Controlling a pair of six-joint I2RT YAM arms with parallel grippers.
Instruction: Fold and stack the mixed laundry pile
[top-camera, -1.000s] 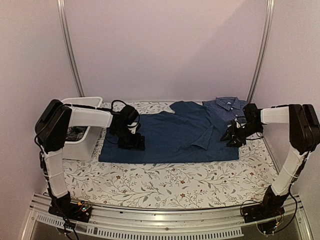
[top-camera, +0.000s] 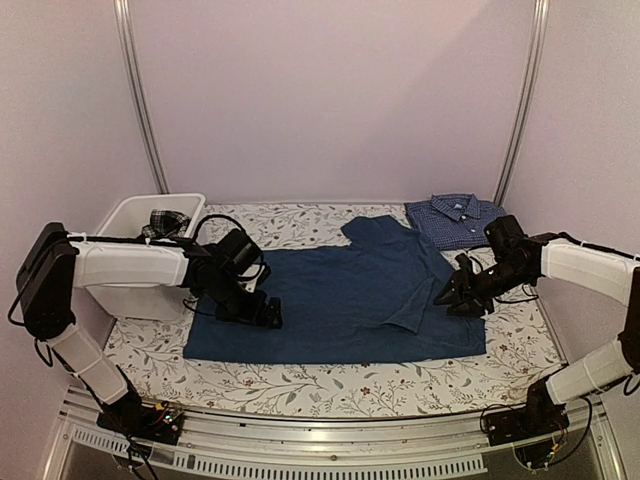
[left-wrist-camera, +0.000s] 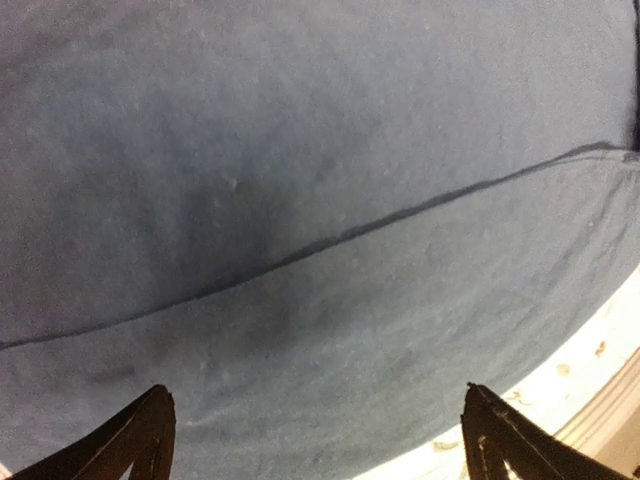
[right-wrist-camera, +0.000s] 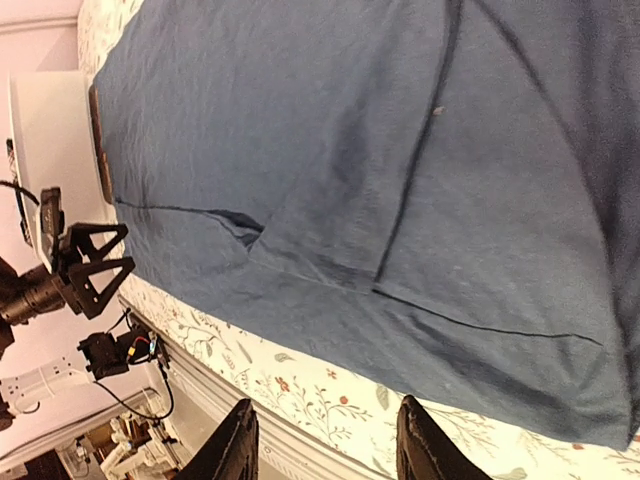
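A dark blue long garment lies spread across the table, one flap folded back at its right part and a short piece sticking up at the back. My left gripper is open, low over its left part; in the left wrist view its fingertips are far apart above the cloth near the edge. My right gripper is over the garment's right end; in the right wrist view its fingers stand apart above the cloth with nothing seen between them.
A folded checked blue shirt lies at the back right. A white basket with dark checked cloth stands at the left, behind the left arm. A strip of floral table is bare along the front.
The garment's front edge has moved toward the table's front, with the left gripper moving forward and left. The right gripper went toward the front.
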